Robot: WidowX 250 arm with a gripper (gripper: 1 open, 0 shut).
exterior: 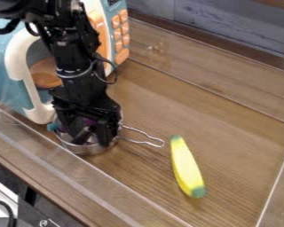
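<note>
My black gripper (88, 124) is lowered over a steel pot (85, 149) at the left of the wooden table. Purple bits of an object in the pot show between and behind the gripper's parts, most of it hidden. The pot's wire handle (156, 144) sticks out to the right. A yellow banana (184, 165) with green tip lies apart, right of the pot. Whether the fingers touch the purple object is hard to see.
A blue and white toy oven (35, 106) with an orange disc inside stands behind the pot at the left. The table (216, 106) is clear at the back and right. A clear rim runs along the front edge.
</note>
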